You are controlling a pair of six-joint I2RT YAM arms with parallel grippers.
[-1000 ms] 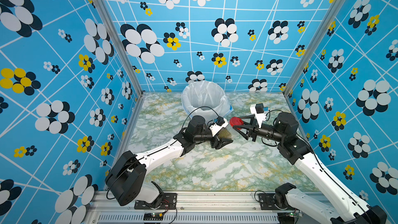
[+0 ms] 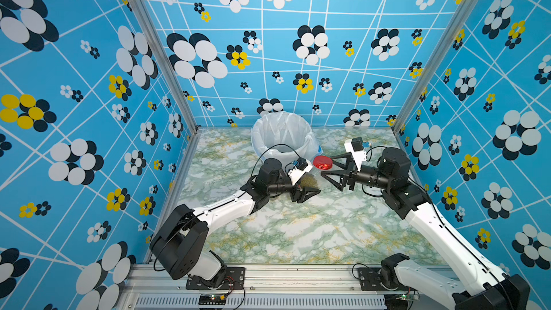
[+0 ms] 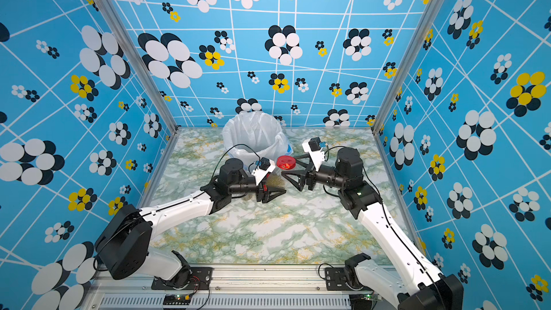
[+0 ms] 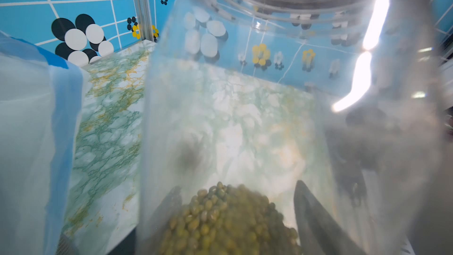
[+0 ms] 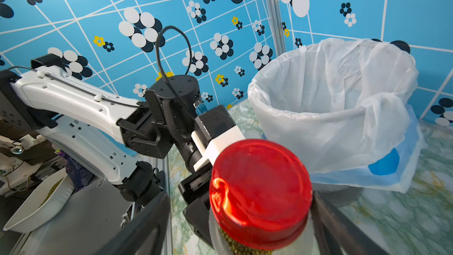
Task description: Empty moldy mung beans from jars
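A clear jar (image 4: 226, 127) with green mung beans (image 4: 226, 222) in its bottom is held near the middle of the workspace. My left gripper (image 2: 307, 193) is shut on its body, two dark fingers showing through the glass in the left wrist view. Over the jar's mouth sits a red lid (image 5: 260, 186); whether it is screwed tight or loose I cannot tell. My right gripper (image 2: 325, 166) points at the lid from the right. Its blurred fingers (image 5: 337, 226) stand open on either side of the lid, with gaps showing.
Behind the jar stands a mesh bin (image 5: 337, 195) lined with a white plastic bag (image 2: 282, 129), its top open. The marbled table (image 2: 298, 235) is clear in front of both arms. Patterned blue walls enclose the sides and back.
My right gripper's fingers have spread apart from the red lid, which now looks more level and slightly farther back. The left arm has shifted only slightly with the jar.
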